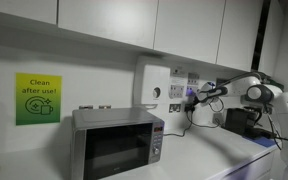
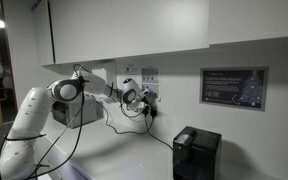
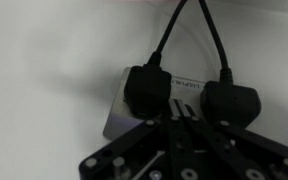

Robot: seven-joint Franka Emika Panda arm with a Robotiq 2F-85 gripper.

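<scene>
Two black plugs sit in a metal wall socket (image 3: pixel 119 125) in the wrist view, the left plug (image 3: pixel 147 90) and the right plug (image 3: pixel 232 102), each with a dark cable rising from it. My gripper points at the socket plate between them, its narrow fingers close together and nothing visible between them. Whether the fingertips touch the plate cannot be made out. From exterior view 2, the gripper (image 2: pixel 148 100) is up against the back wall at the sockets. Exterior view 1 shows the arm (image 1: pixel 229 90) reaching in from the right, with the gripper small and dark.
A microwave (image 1: pixel 116 140) occupies the near counter, beneath a white wall dispenser (image 1: pixel 152 82). One black appliance (image 2: pixel 196 153) stands right of the arm, with a cable (image 2: pixel 164 143) hanging nearby. Cabinets (image 2: pixel 124 32) overhang the workspace. Bare counter (image 2: pixel 109 155) lies below the arm.
</scene>
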